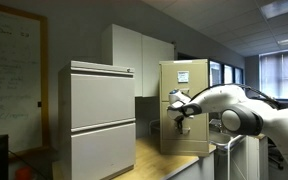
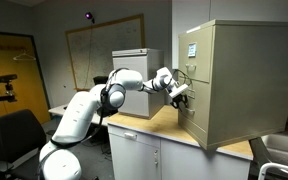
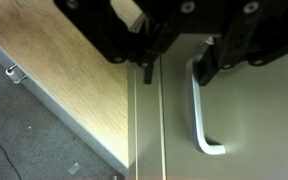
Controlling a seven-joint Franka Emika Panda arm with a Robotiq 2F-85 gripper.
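A tall beige filing cabinet (image 1: pixel 192 75) stands on the wooden counter, with its drawer fronts (image 2: pixel 191 72) turned toward the arm. My gripper (image 2: pixel 175 100) is at one of these fronts, and its black fingers (image 3: pixel 147 72) stand some way apart in the wrist view. A pale metal drawer handle (image 3: pixel 197 112) runs alongside the right finger, its upper end partly hidden behind it. A narrow seam between the drawer front and the cabinet frame shows left of the handle. Whether both fingers press on the handle does not show.
A grey two-drawer cabinet (image 1: pixel 102 120) stands on the same wooden counter (image 2: pixel 164 123), left of the beige one. Bare counter lies between them. A sink (image 2: pixel 284 150) is at the far right.
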